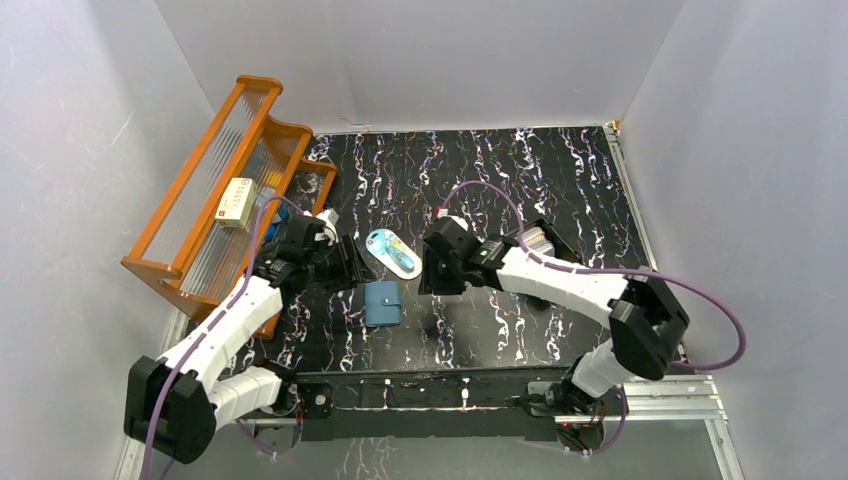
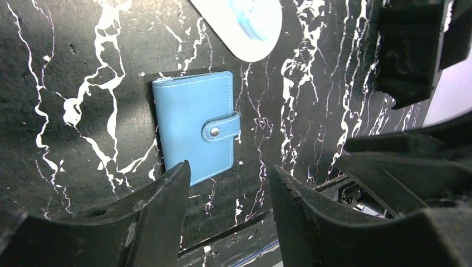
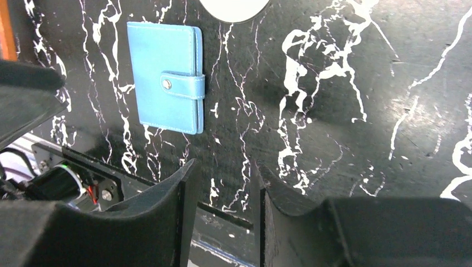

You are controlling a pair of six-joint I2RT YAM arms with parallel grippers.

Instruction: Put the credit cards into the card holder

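Observation:
The blue card holder (image 1: 382, 303) lies flat on the dark marbled table, its snap strap closed as the left wrist view shows on the holder (image 2: 186, 130). My left gripper (image 1: 358, 268) hovers just up and left of it, fingers apart and empty; in its wrist view the gripper frames bare table below the holder. To the holder's right, my right gripper (image 1: 440, 290) hangs over the table, its fingers partly apart with nothing between them. The right wrist view has the holder (image 3: 167, 78) at upper left. No loose credit card can be made out.
A black box (image 1: 562, 245) with contents stands at the right, partly hidden by the right arm. A white-and-blue packaged item (image 1: 394, 254) lies behind the holder. At left, a wooden rack (image 1: 262, 125) carries a small box (image 1: 236, 202). The back of the table is clear.

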